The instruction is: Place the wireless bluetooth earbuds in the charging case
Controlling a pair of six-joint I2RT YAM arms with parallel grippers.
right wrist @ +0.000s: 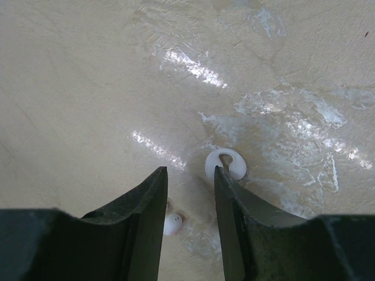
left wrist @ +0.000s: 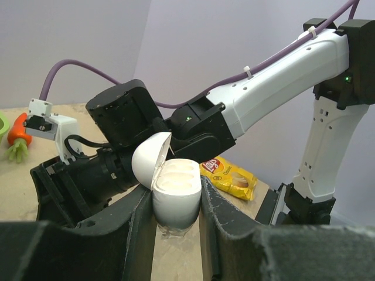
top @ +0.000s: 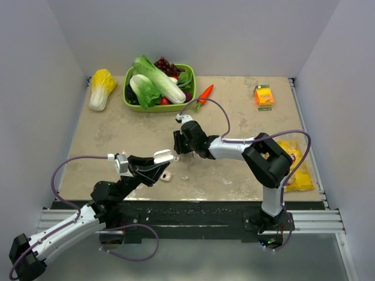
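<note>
The white charging case (left wrist: 176,193), lid raised, is held in my left gripper (top: 156,167), whose black fingers close on it at the lower left of the table. My right gripper points down over the tabletop with its fingers apart. In the right wrist view, a small white earbud (right wrist: 173,225) lies just beside the left finger, partly covered by it, and a white horseshoe-shaped piece (right wrist: 236,167) lies by the right finger. Small white pieces also lie below the right gripper in the top view.
A green basket (top: 129,100) of vegetables stands at the back, with a carrot (top: 204,93) beside it and a cabbage (top: 101,91) at left. An orange box (top: 263,95) and a yellow bag (top: 300,178) lie at right. A white ring piece (top: 166,177) lies near the front.
</note>
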